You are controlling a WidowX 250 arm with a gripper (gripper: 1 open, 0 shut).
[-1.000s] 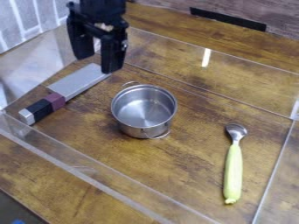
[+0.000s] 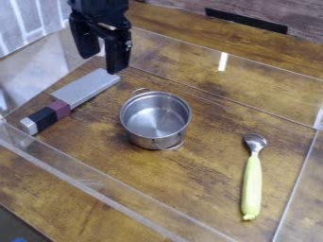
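Observation:
My gripper (image 2: 101, 59) hangs at the upper left of the camera view, dark and open, its fingers above a long grey object (image 2: 89, 88) with a dark purple-and-black end, lying on the wooden table. Right of that sits a steel pot (image 2: 155, 121) with two wire handles. At the lower right lies a spoon or scoop (image 2: 251, 184) with a pale yellow-green handle and metal head, pointing away.
The wooden table (image 2: 228, 95) is clear between pot and spoon and at the back. Transparent low walls border the area on the left, front and right.
My gripper has moved a little to the left and up, away from the pot. The objects on the table stay where they were.

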